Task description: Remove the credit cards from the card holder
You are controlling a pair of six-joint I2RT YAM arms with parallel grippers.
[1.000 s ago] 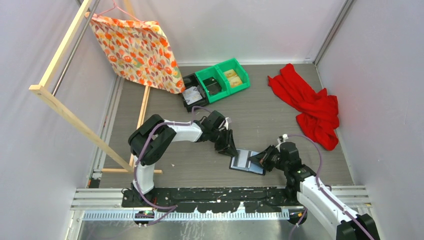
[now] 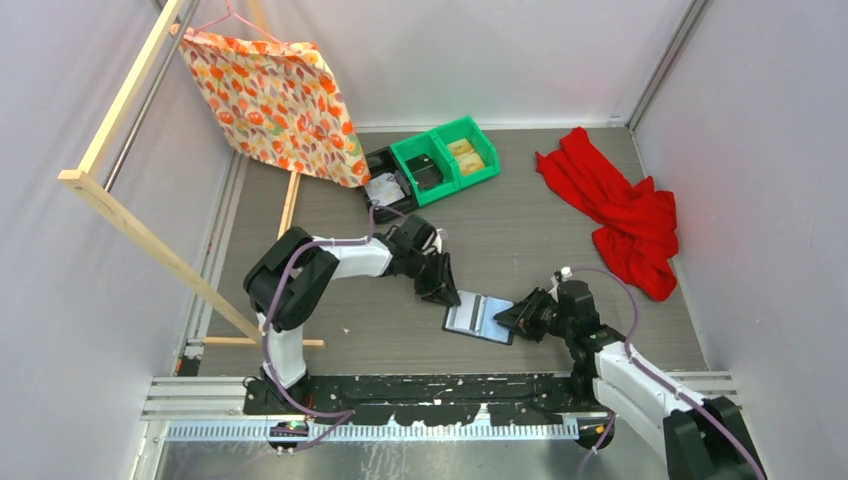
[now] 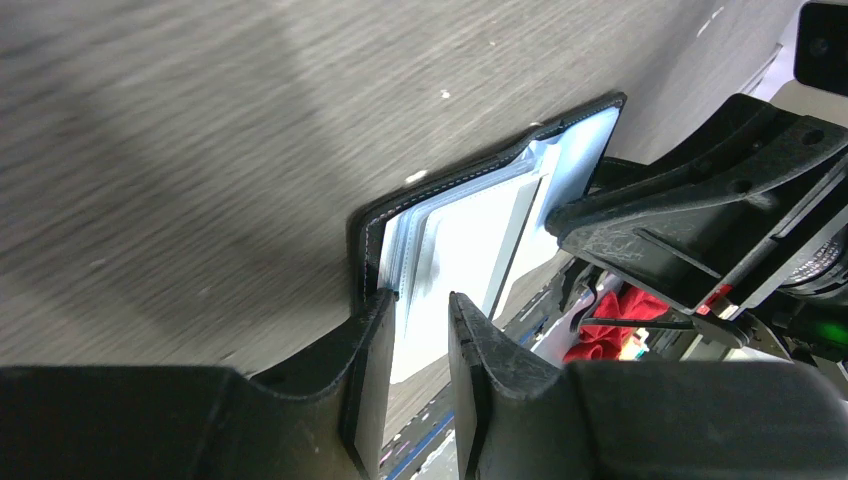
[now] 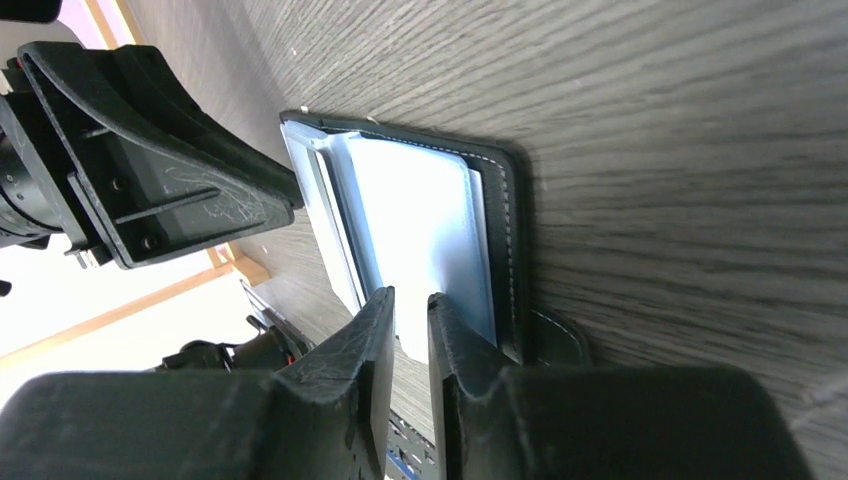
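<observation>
The card holder lies spread flat on the table, with a black stitched cover point(image 3: 365, 245) and pale plastic sleeves point(image 4: 415, 210) inside. Over its left end, in the top view, is my left gripper point(image 2: 455, 300). Its fingers stand a little apart in the left wrist view, with white sleeve visible in the gap. My right gripper point(image 2: 505, 318) is over the opposite end; in the right wrist view its fingers point(image 4: 372, 335) are also slightly apart, close to the sleeves. Whether either touches a sleeve is hard to tell. No single card can be made out.
Green bins point(image 2: 465, 185) and a black bin point(image 2: 392, 208) stand at the back. A red cloth point(image 2: 610, 210) lies crumpled on the right. Patterned fabric point(image 2: 275, 105) hangs from a wooden frame point(image 2: 165, 245) on the left. Bare table surrounds the holder.
The card holder has shifted a little to the left, and my left gripper has moved left with it. My right gripper has shifted slightly left too.
</observation>
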